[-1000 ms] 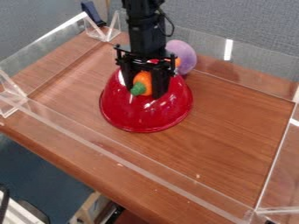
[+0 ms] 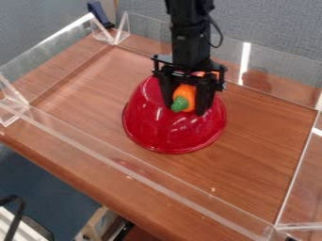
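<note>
My black gripper (image 2: 189,80) hangs from the top centre over a red dome-shaped object (image 2: 164,132), which looks like an upturned bowl or lid on the wooden table. An orange carrot-like toy (image 2: 184,94) with a green tip sits between the gripper's fingers at the bowl's upper part, the tip pointing down. Whether the fingers are closed on it is hard to tell. A further bit of orange shows at the gripper's right, mostly hidden.
Clear acrylic walls edge the wooden table (image 2: 246,160) on its sides. The left and right parts of the tabletop are free. Loose hardware lies off the table at the lower left.
My gripper, the red bowl and the orange toy have moved right and a little down in the view. The purple ball at the back is no longer visible.
</note>
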